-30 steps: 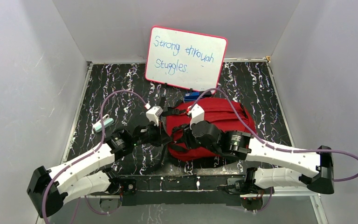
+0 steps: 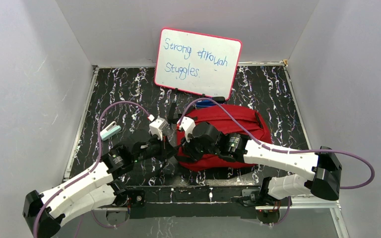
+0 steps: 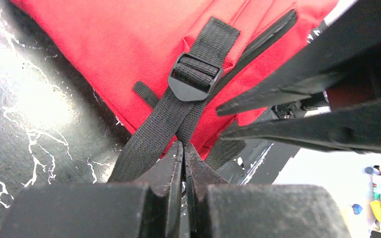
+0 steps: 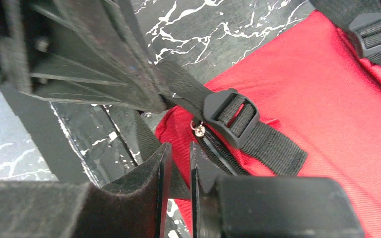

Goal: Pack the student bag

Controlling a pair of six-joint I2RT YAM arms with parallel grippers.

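The red bag (image 2: 243,116) lies on the right side of the table, under my right arm. By its near left corner, my left gripper is shut at the end of a black strap (image 3: 192,121) that runs from a buckle (image 3: 195,77). In the right wrist view this strap (image 4: 191,97) reaches the left gripper's fingertips. My right gripper has a narrow gap between its fingers, over the bag's corner. Just beyond those tips is a metal zipper pull (image 4: 199,130); whether anything is gripped there is unclear.
A whiteboard (image 2: 198,62) with blue writing stands at the back. Behind the bag lies a blue item (image 2: 205,103). A pale teal object (image 2: 110,131) rests on the left, where the marble-patterned table (image 2: 129,89) is mostly clear. The two grippers are very close together.
My right gripper has moved left across the bag toward the left gripper. The left gripper has shifted slightly left over the last second. The bag stays in place.
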